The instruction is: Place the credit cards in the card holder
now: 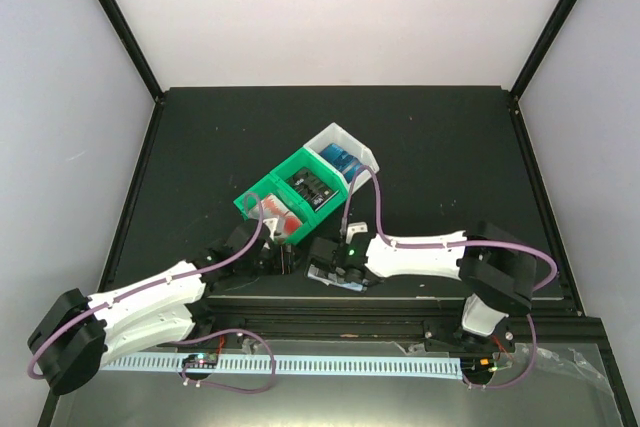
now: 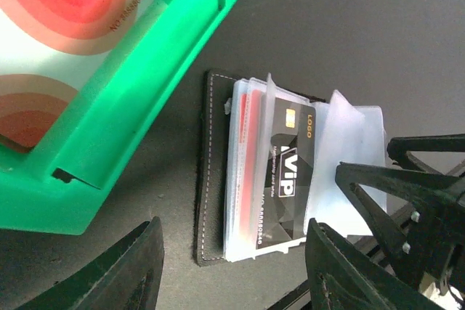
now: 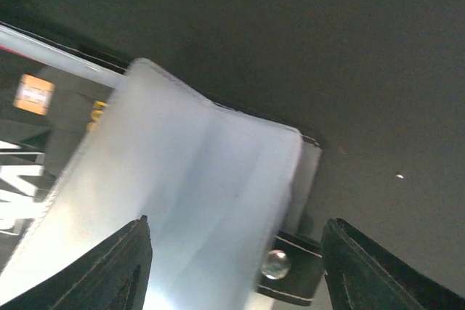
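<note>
The card holder [image 2: 207, 172] lies open on the dark table, its clear plastic sleeves [image 2: 352, 143] fanned to the right. A black VIP card [image 2: 289, 179] shows in the sleeves, with a reddish card [image 2: 249, 136] beside it. My left gripper is open at the holder's near end, nothing held between its fingers. Above the sleeves on the other side, my right gripper stands open; a sleeve [image 3: 196, 179] spreads below its fingers, not pinched. Red and white cards [image 2: 69, 5] rest in the green bin [image 2: 109, 117].
In the top view, black cards [image 1: 312, 188] sit in the middle green compartment and blue cards [image 1: 341, 159] in the white bin [image 1: 368, 154]. Both arms are close together beside the bins. The table's far part [image 1: 450, 147] is clear.
</note>
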